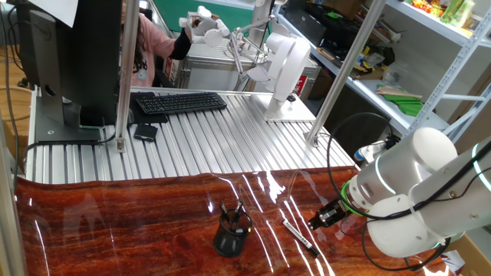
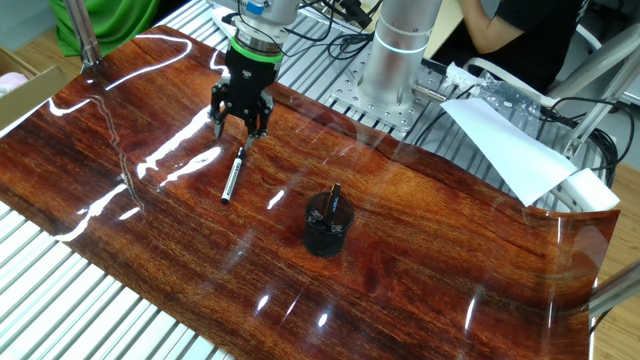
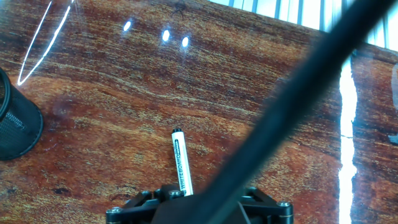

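Observation:
A white whiteboard marker with a black cap [image 2: 233, 178] lies flat on the glossy wood-patterned sheet. My gripper [image 2: 236, 136] hangs just above the marker's capped end, its two fingers spread apart with nothing visibly held. From the wrist view, the marker [image 3: 181, 160] points away from the fingers, and its near end is hidden at the gripper. A black mesh pen cup [image 2: 328, 228] stands upright a short way off, holding some pens. In exterior view 1 the cup [image 1: 231, 236] is left of the marker [image 1: 300, 238], and the gripper [image 1: 313, 224] is right beside the marker.
A dark cable [image 3: 292, 93] crosses the wrist view and covers part of the gripper. Behind the sheet, the ribbed metal table carries a keyboard [image 1: 180, 103], a monitor [image 1: 88, 61] and a white fan [image 1: 288, 65]. Much of the wood-patterned sheet [image 2: 420, 260] is bare.

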